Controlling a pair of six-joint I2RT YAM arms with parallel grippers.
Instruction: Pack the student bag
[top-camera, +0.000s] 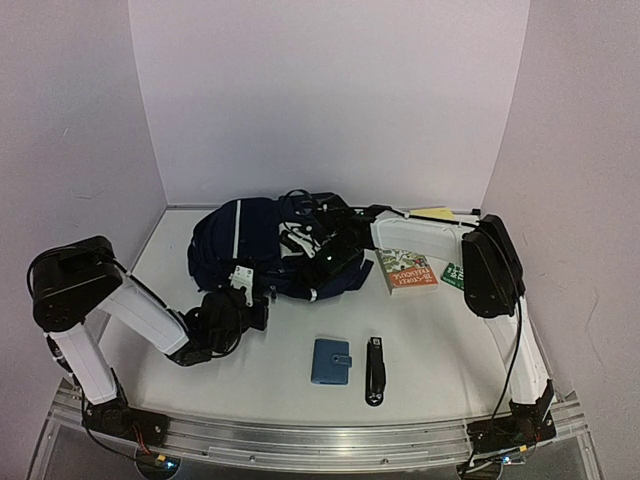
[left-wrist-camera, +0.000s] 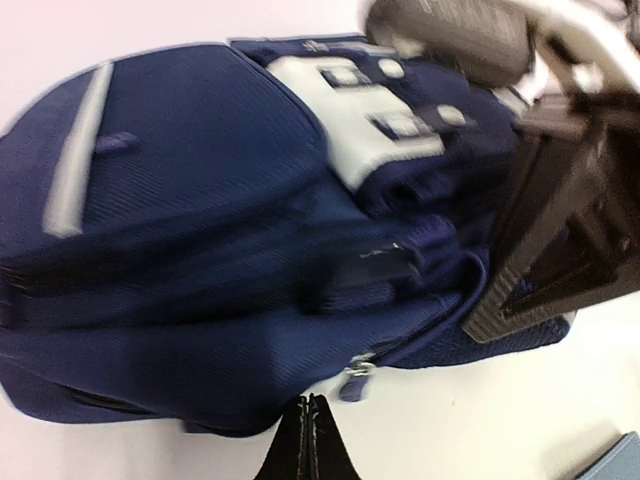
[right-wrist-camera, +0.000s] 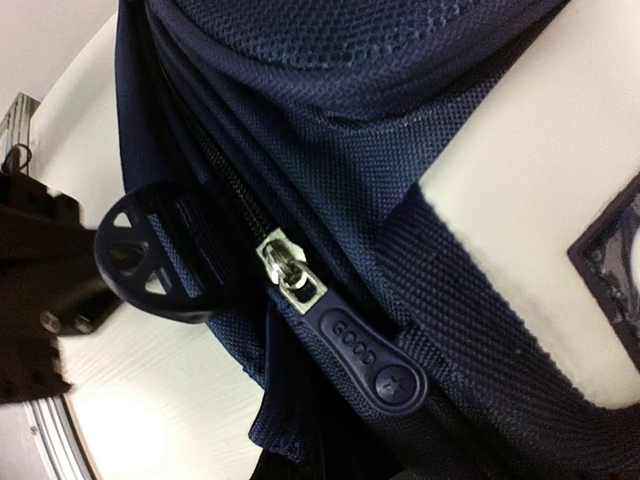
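The navy bag (top-camera: 225, 240) lies at the back of the table, its zipper pull (right-wrist-camera: 360, 355) and strap buckle showing in the right wrist view. My left gripper is just in front of the bag's lower edge in the left wrist view, its fingertips close together near a small metal zipper piece (left-wrist-camera: 357, 372), not visibly holding it. My right gripper (top-camera: 310, 265) is over the bag's right front part; its fingertips are mostly hidden in its own wrist view, so its state is unclear.
A blue notebook (top-camera: 331, 362) and black stapler (top-camera: 375, 370) lie at the front middle. An orange book (top-camera: 408, 272) and a green item (top-camera: 453, 276) sit at the right. The front left table is otherwise clear.
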